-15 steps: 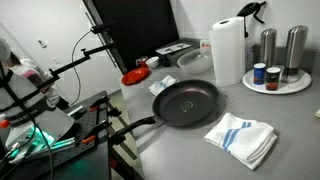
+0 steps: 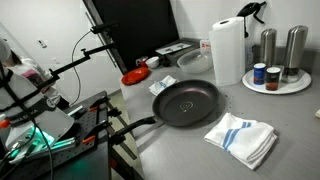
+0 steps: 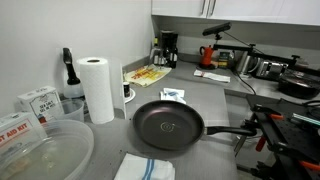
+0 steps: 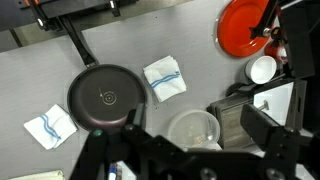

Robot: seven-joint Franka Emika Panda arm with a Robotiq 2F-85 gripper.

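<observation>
Along the lower edge of the wrist view, my gripper stands open, its dark fingers wide apart with nothing held between them. It is high above the table. A black frying pan (image 2: 186, 103) lies flat on the grey table, its handle towards the robot base. Folded white cloth with blue stripes (image 2: 241, 138) lies beside the pan; a second striped cloth (image 4: 165, 78) lies on the pan's other side. Near that one is a clear bowl (image 4: 193, 129), partly covered by the gripper in the wrist view. Neither exterior view shows the fingertips clearly.
A paper towel roll (image 2: 228, 52) stands behind the pan, with a white plate (image 2: 276, 85) of shakers and small jars to its right. A red plate (image 4: 241, 27) and a white mug (image 4: 261, 69) sit farther off. Boxes (image 3: 43, 102) and a large clear tub (image 3: 45, 152) flank the other side.
</observation>
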